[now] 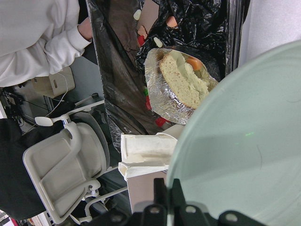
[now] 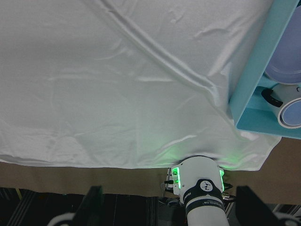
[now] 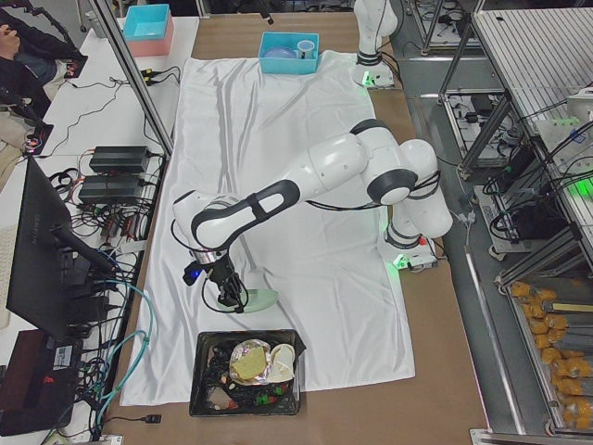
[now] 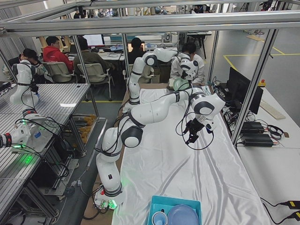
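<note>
A pale green plate point(image 3: 262, 300) is held tilted by my left gripper point(image 3: 232, 295), whose fingers are shut on its rim; it fills the right of the left wrist view point(image 1: 240, 132). Just beyond it is a black bag-lined bin point(image 3: 199, 389) holding bread point(image 1: 178, 82) on foil, crumpled white packaging point(image 1: 146, 153) and scraps. In the right camera view my right gripper point(image 4: 192, 133) hangs over the white cloth; in the right wrist view its fingers stand wide apart with nothing between them.
A blue tub point(image 4: 154, 206) with a blue plate point(image 4: 180, 217) and a mug point(image 4: 159, 219) stands at the other end of the cloth point(image 3: 306, 250). Monitors and cables line one side. The middle of the cloth is clear.
</note>
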